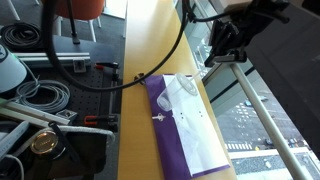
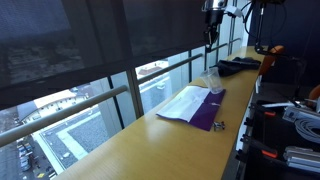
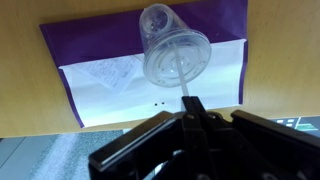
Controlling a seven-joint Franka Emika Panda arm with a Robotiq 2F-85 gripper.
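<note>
A clear plastic cup with a round lid shows at the top of the wrist view, over a white sheet and purple folder. From its lid a pale straw runs toward the tips of my gripper. These fingers are shut; whether the straw's end lies between or beyond them, I cannot tell. In exterior view 2 the gripper is above the cup, with a visible gap. The cup appears over the sheet's far part in exterior view 1.
The purple folder and white sheet lie on the wooden table. Small metal items sit near its edge. Windows run along one side; a black cart with cables stands opposite. Much of the table is bare.
</note>
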